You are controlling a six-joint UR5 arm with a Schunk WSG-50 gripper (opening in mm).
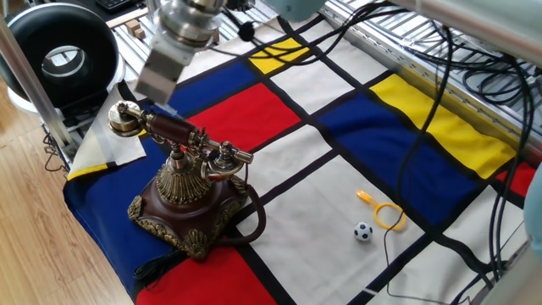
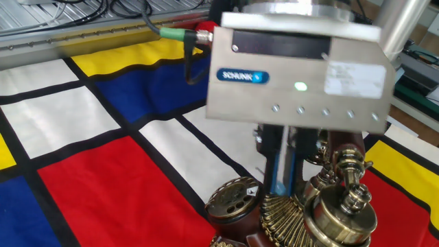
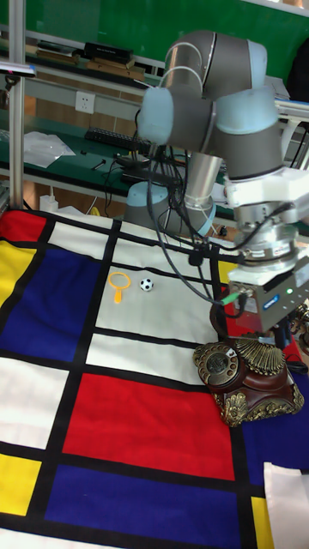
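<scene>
My gripper point(image 2: 285, 154) points down from its metal SCHUNK body, close to the ornate antique telephone point(image 2: 295, 219). Between its dark fingers point(image 2: 269, 144) shows a slim pale and blue tool point(image 2: 282, 180), which the gripper appears shut on; its kind is unclear. The whole telephone point(image 1: 186, 191), dark red-brown with brass trim, stands upright with its handset on the cradle. Behind the handset the gripper body shows in exterior view 1, its fingers mostly out of sight. Whether the tool touches the telephone, I cannot tell.
A small football point(image 1: 362, 231) lies beside a yellow-orange ring with a handle point(image 1: 389, 215) on the colour-block cloth point(image 1: 288, 229). Black cables point(image 1: 432, 119) hang over the right side. The cloth's middle is mostly clear.
</scene>
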